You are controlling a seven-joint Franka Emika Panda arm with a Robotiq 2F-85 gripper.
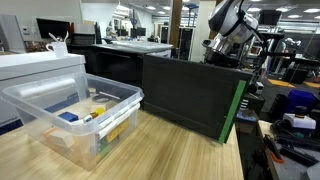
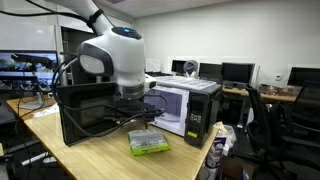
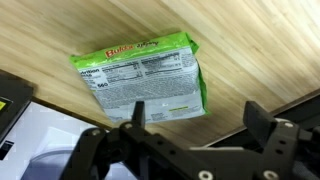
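Note:
A green packet with a printed white nutrition label (image 3: pixel 150 85) lies flat on the wooden table, label side up. In exterior view 2 the same packet (image 2: pixel 149 143) rests in front of the black panel and the microwave. My gripper is above it, fingers apart with nothing held. The left finger in the wrist view reaches over the packet's lower edge, while the right finger stands off to its side over bare wood. From exterior view 1 only part of the arm (image 1: pixel 231 28) shows; the black panel hides the gripper and packet.
An upright black panel (image 1: pixel 190 92) stands across the table. On its near side is a clear plastic bin (image 1: pixel 75 130) holding several small items. The silver and black microwave (image 2: pixel 187 105) stands just behind the packet. Bare wood lies in front of the bin.

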